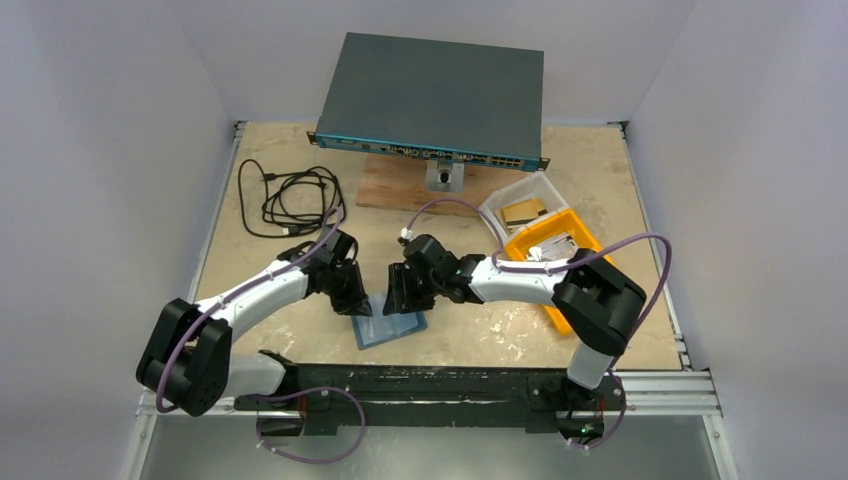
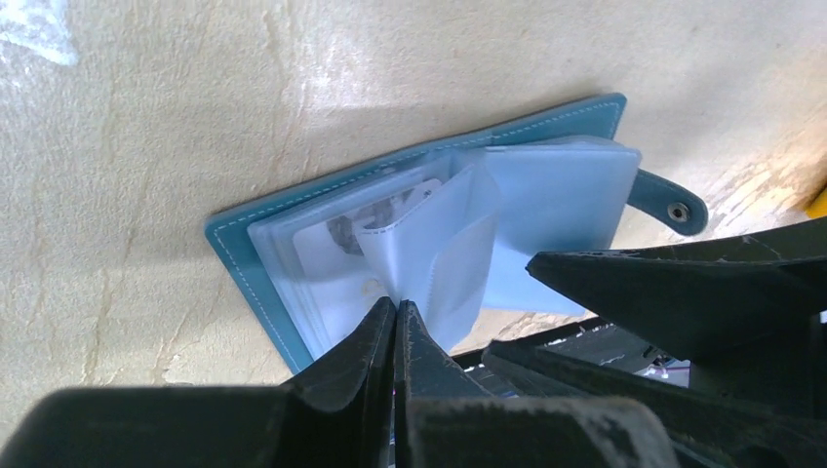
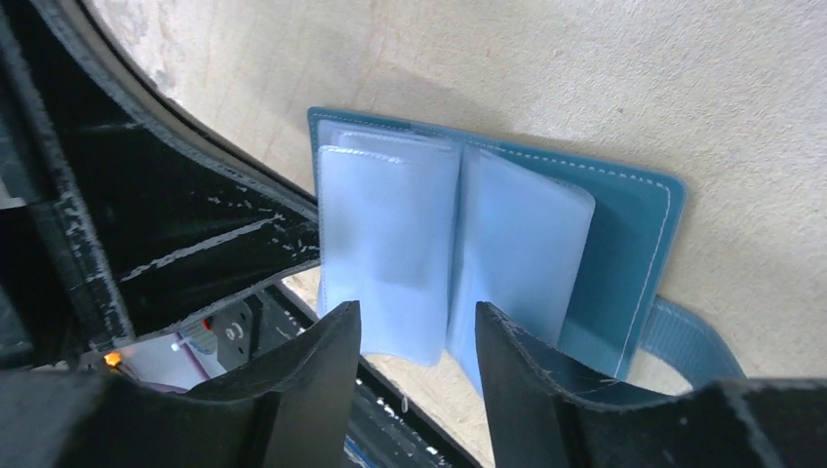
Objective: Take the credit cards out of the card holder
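The blue card holder lies opened out on the table under both grippers, its clear sleeves fanned. A card with a dark picture shows inside a sleeve in the left wrist view. One clear sleeve is bent up and curled beside the tips of my left gripper. That gripper is shut; whether the sleeve's edge is caught between its tips I cannot tell. Over the near edge of the raised sleeves, my right gripper stands open with nothing between its fingers.
An orange bin and a white bin stand at the right. A coiled black cable lies at the back left. The dark rack unit overhangs the back. Both grippers sit close together.
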